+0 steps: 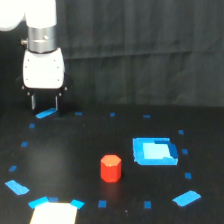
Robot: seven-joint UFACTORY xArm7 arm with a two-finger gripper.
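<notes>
My gripper hangs at the upper left on a white arm, its dark fingers low over the dark table near a blue tape strip; whether it is open or shut is unclear. A red hexagonal block sits at the front centre. A light blue square with a white centre lies on the right. A pale cream object is cut off at the bottom left edge, with blue behind it.
Small blue tape marks are scattered over the dark table. The middle left of the table is clear. A dark curtain fills the background.
</notes>
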